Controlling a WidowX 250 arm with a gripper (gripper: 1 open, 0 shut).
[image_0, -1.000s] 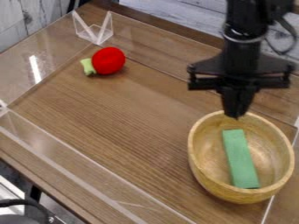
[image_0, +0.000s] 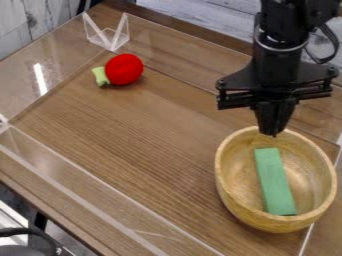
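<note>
My black gripper (image_0: 273, 120) hangs at the upper right, just above the back rim of a wooden bowl (image_0: 235, 194). Its fingertips look close together, with nothing visible between them, though the arm body hides part of the gripper. A green bar (image_0: 275, 181) lies lengthwise inside the bowl.
A red ball (image_0: 124, 69) sits at the upper left, with a small pale green object (image_0: 100, 75) beside it. A clear wire-like holder (image_0: 107, 32) stands behind them. The middle and left of the wooden table (image_0: 107, 150) are clear.
The gripper has hardly shifted in the view, staying over the bowl's back edge. The bowl, green bar and ball look unchanged.
</note>
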